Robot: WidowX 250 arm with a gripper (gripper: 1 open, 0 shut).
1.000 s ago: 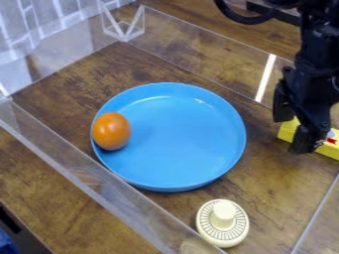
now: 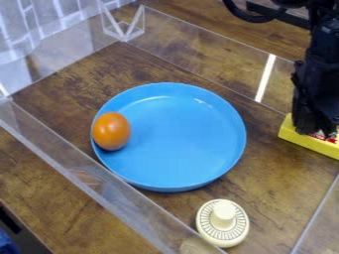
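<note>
My black gripper (image 2: pixel 312 121) is at the right edge of the camera view, low over a yellow box (image 2: pixel 304 139) with some red on it, partly hiding it. The fingers are dark and crowded against the box, and nothing can be seen held between them. An orange round object (image 2: pixel 111 134) rests on the left side of a blue plate (image 2: pixel 179 134) in the middle.
A cream knob-topped gadget (image 2: pixel 223 223) stands at the bottom. Clear plastic walls (image 2: pixel 54 149) run along the left and top of the wooden floor (image 2: pixel 73 84). Bare wood lies left of and above the plate.
The gripper has moved right toward the image edge. The yellow box now shows more to the left of and below it. The plate and orange object have not moved.
</note>
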